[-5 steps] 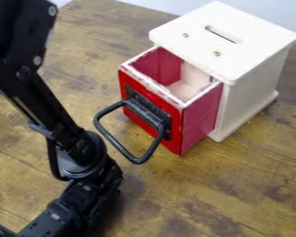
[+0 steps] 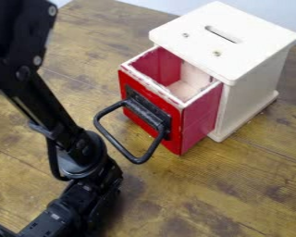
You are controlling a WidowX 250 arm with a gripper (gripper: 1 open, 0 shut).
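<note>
A white wooden box point(image 2: 250, 83) with a slot on top stands at the back right, its red drawer point(image 2: 196, 125) pulled out toward the front left, showing a pale empty interior. A black plate with a loop handle point(image 2: 141, 157) is fixed to the drawer's front. My black arm point(image 2: 27, 83) comes down along the left side and bends low at the bottom left. The gripper end lies at the lower edge, left of and below the handle; its fingers cannot be made out clearly.
Bare wooden table surrounds the box, with free room at the bottom right and behind the drawer at the top left.
</note>
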